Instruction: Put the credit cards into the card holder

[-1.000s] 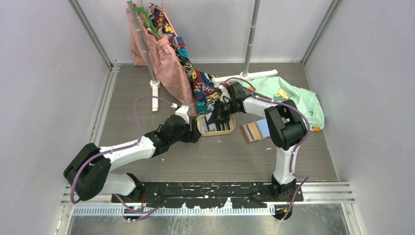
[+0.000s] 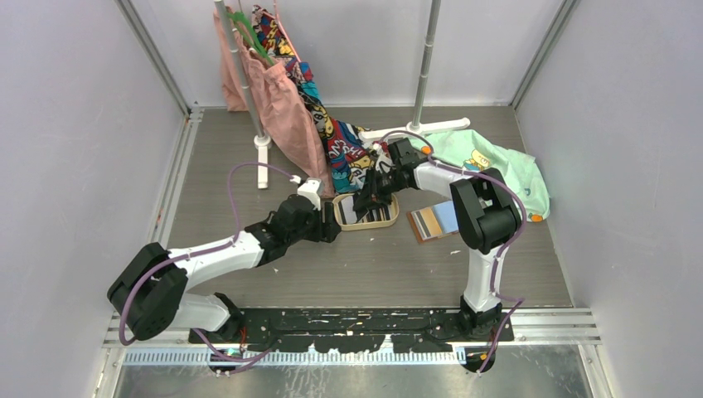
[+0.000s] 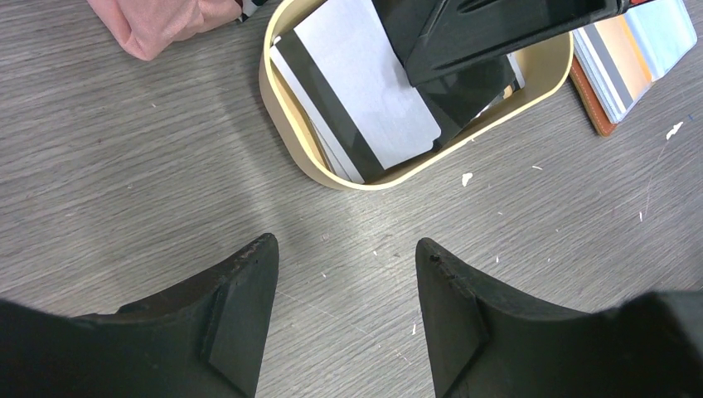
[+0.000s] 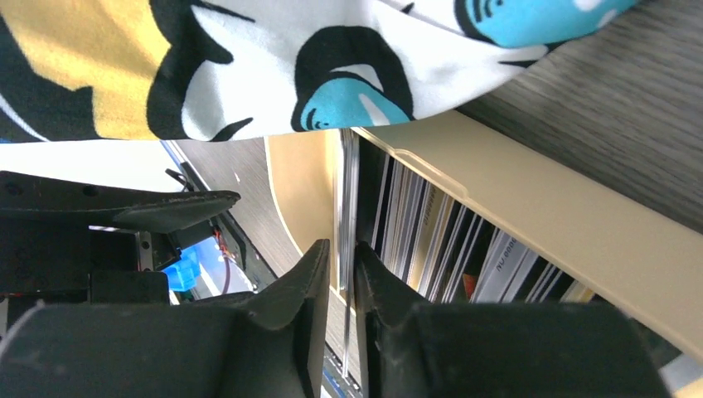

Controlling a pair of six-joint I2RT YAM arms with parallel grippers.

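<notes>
Several credit cards (image 3: pixel 348 75) lean in a row inside a beige oval container (image 3: pixel 286 116), a white one with a dark stripe on top at the left end. In the top view my right gripper (image 2: pixel 358 207) reaches down into this container. Its fingers (image 4: pixel 311 286) stand a narrow gap apart, with thin upright card edges (image 4: pixel 348 199) showing between and behind them. Empty and open, my left gripper is on the near left side of the container. The brown card holder (image 2: pixel 420 228) lies to the right, striped and blue cards showing on it.
Close behind the container hang a pink cloth (image 2: pixel 290 116) and a patterned cloth (image 2: pixel 341 141). A green cloth (image 2: pixel 497 170) lies at the back right, near the white rack foot (image 2: pixel 448 126). Table surface in front is clear.
My right gripper has shifted slightly to the right within the container. The left arm and the card holder look unmoved.
</notes>
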